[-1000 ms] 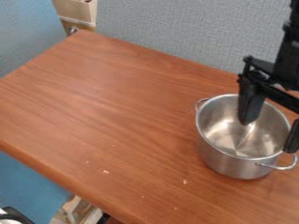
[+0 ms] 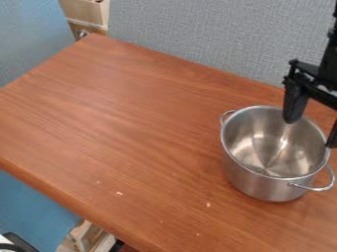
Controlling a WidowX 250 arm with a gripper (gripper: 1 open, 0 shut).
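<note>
A shiny steel pot (image 2: 257, 177) with two side handles sits at the right of the wooden table. My black gripper (image 2: 314, 116) hangs over the pot's back right part at the right edge of the view, its fingers apart and partly out of frame. It is open, and I see nothing held in it. The pot's interior looks empty where visible.
The wooden table (image 2: 118, 108) is clear across its left and middle, apart from small pale specks. A grey textured wall (image 2: 198, 34) stands behind it. Wooden pieces show beyond the back left and front left edges.
My gripper has moved to the right and slightly up, away from the pot's middle. The pot has stayed in place.
</note>
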